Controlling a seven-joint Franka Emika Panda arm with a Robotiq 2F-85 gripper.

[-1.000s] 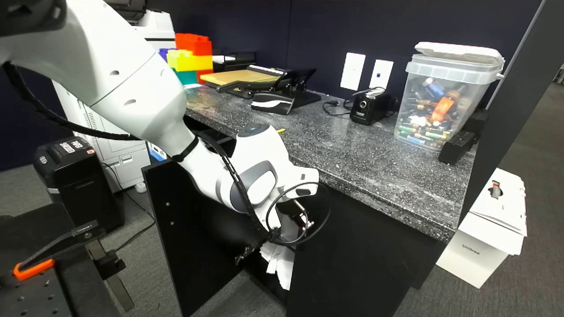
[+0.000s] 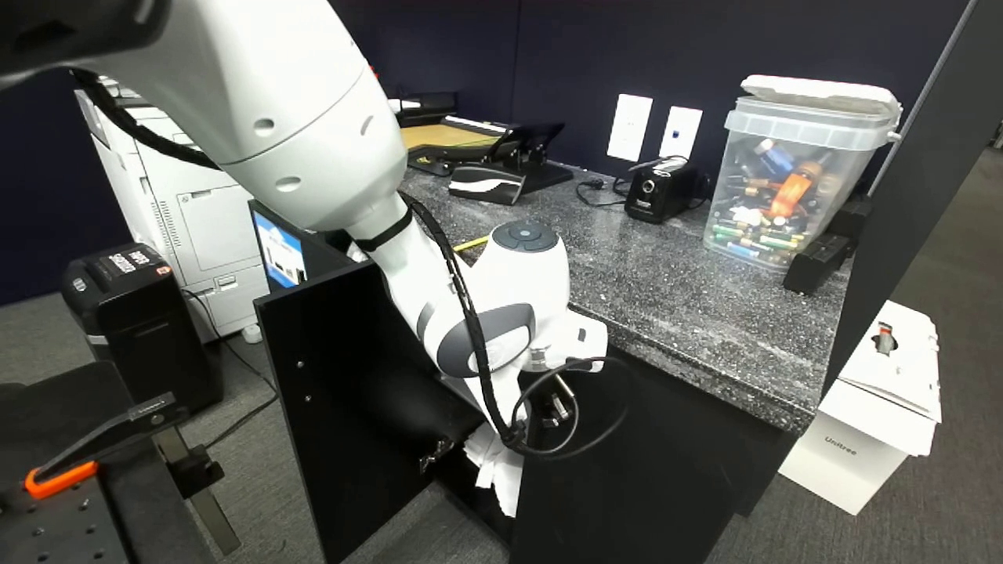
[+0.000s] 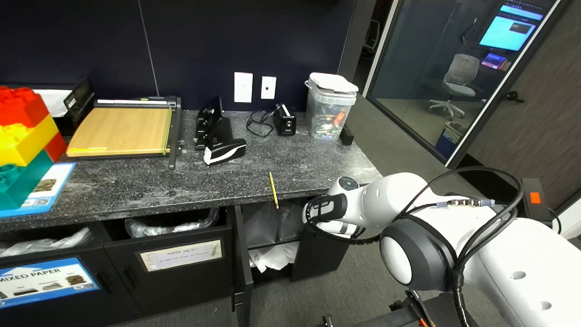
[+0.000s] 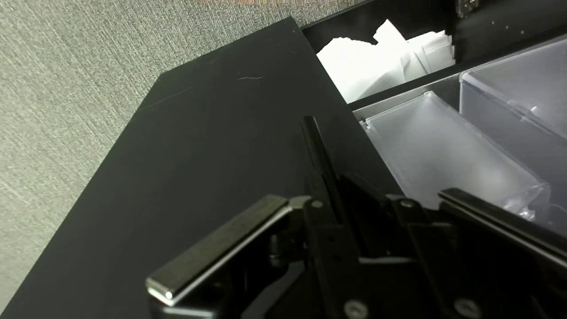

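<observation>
A thin dark bar point(image 4: 313, 141) sticks out ahead of my gripper, whose fingers are closed around its near end. I cannot tell whether it is a handle on the door or a loose rod. Under it lies the broad face of the black cabinet door panel point(image 4: 228, 122). Right of that panel are clear plastic bins point(image 4: 446, 149) and white paper point(image 4: 366, 64) inside the cabinet. In the first exterior view, the gripper point(image 2: 556, 404) is close above the black panel point(image 2: 620, 470). The second exterior view hides the fingers behind the wrist.
The granite counter point(image 2: 715, 329) overhangs close to my wrist. A yellow pencil point(image 3: 273, 190) lies across its front edge. The left cabinet door point(image 2: 348, 404) stands open. Farther back are a stapler point(image 3: 224, 151) and a tub of batteries point(image 3: 330, 106).
My arm and wrist have moved right and slightly lower in the first exterior view, and the arm now covers the toy blocks. Both black panels stand where they did.
</observation>
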